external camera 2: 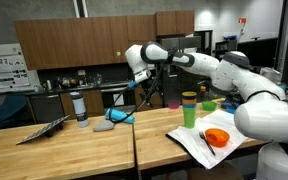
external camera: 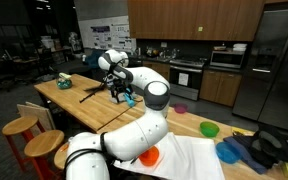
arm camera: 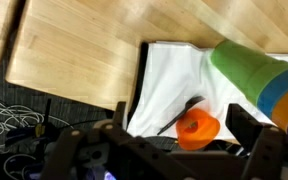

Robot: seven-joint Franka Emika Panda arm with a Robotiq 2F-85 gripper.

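Note:
In the wrist view my gripper is open, its dark fingers wide apart with nothing held between them. Farther off, in line with the gap, shows an orange bowl [arm camera: 197,128] with a dark utensil [arm camera: 179,117] beside it. Both are on a white cloth [arm camera: 169,68]. A stack of coloured cups [arm camera: 254,75], green, yellow and blue, rises at the right of that view. Exterior view 1 has the gripper [external camera: 115,91] over the far left part of the table, well away from the orange bowl [external camera: 149,157].
A blue cloth [external camera 2: 119,116] and a dark-lidded canister [external camera 2: 79,106] are on the table's left half. Green [external camera: 209,129], blue [external camera: 228,152] and pink [external camera: 180,108] bowls stand along the other side. Bare wood [external camera 2: 59,150] spreads across the near left.

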